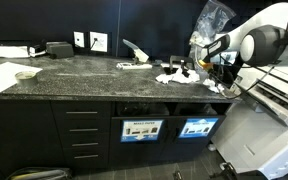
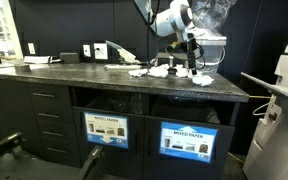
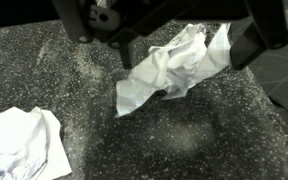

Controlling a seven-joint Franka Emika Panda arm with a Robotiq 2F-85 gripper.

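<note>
In the wrist view, my open gripper is above a crumpled white paper (image 3: 164, 75) on the dark speckled counter. Its fingers stand apart on either side of the upper part of this paper; whether they touch it cannot be told. A second crumpled paper (image 3: 24, 145) lies apart at lower left. From outside, white crumpled papers (image 1: 177, 76) show on the counter's right part, close to the arm (image 1: 269, 40). The fingertips are too small to make out there.
Below the countertop (image 2: 64, 73) stand two open-topped bins with blue-and-white "MIXED PAPER" labels (image 2: 189, 140) (image 2: 106, 127). A clear bag (image 1: 212, 20) hangs behind the arm. A dish (image 1: 25, 75) and flat sheets lie far left; the counter's middle is mostly bare.
</note>
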